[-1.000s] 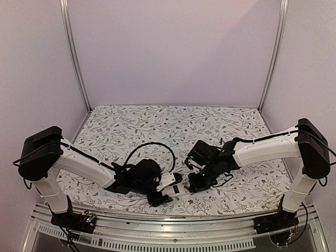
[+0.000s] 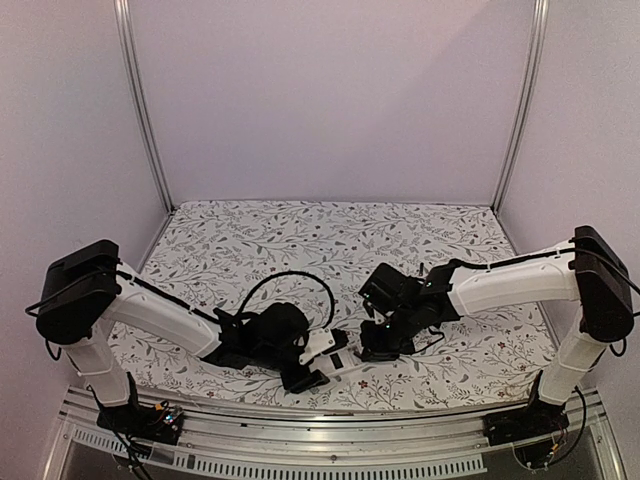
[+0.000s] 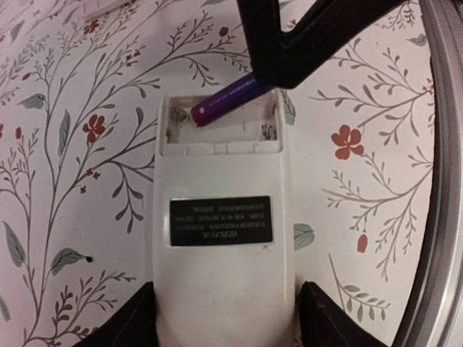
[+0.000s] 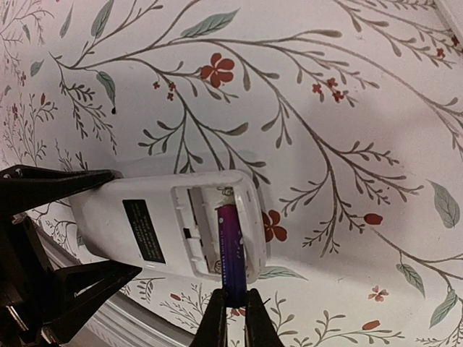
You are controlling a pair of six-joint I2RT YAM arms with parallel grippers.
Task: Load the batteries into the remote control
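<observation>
The white remote control (image 3: 217, 271) lies on the floral cloth with a black label and an uncovered battery bay (image 3: 221, 134), springs showing at its ends. My left gripper has one finger on each side of the remote's body; whether both fingers press on it cannot be told. My right gripper is shut on one end of a purple battery (image 4: 231, 246). That battery slants over the bay, its free end inside the bay's outline near one spring and its held end beyond the side wall. Both grippers crowd the remote in the top view (image 2: 347, 362).
A pale object (image 3: 105, 7) shows partly at the left wrist view's top edge. A metal rail (image 2: 320, 440) runs along the front of the table. Behind the arms, the floral cloth (image 2: 330, 235) is clear.
The right arm has shifted slightly to the right in the top view since about a second ago. The left arm and the remote show no clear movement.
</observation>
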